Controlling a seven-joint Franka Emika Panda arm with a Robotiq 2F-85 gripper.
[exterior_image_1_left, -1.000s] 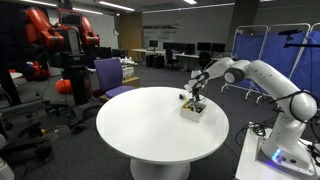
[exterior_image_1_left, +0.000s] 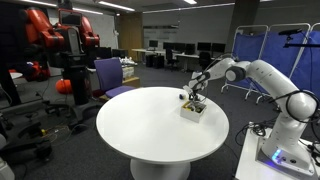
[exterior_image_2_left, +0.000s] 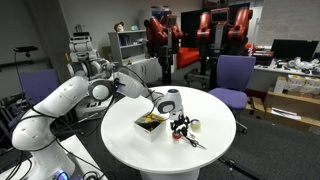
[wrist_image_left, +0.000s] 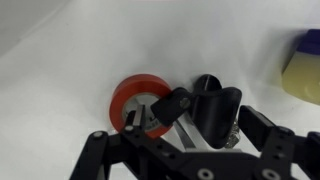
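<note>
My gripper is open above the table in the wrist view, with its fingers (wrist_image_left: 257, 127) spread along the bottom edge. Just beyond them lies a red-rimmed roll (wrist_image_left: 124, 94), like tape. Beside the roll is a black-handled tool (wrist_image_left: 214, 112); its full shape is partly hidden by the gripper. A yellow and dark blue object (wrist_image_left: 303, 75) sits at the right edge. From the second exterior view, the gripper (exterior_image_2_left: 178, 124) hangs close over this cluster, and nothing is visibly held.
An open box (exterior_image_2_left: 150, 132) with dark and yellow items stands beside the gripper on the round white table (exterior_image_2_left: 130, 160). In the first exterior view, the table's left half is clear. A purple chair (exterior_image_1_left: 110, 74) stands behind the table.
</note>
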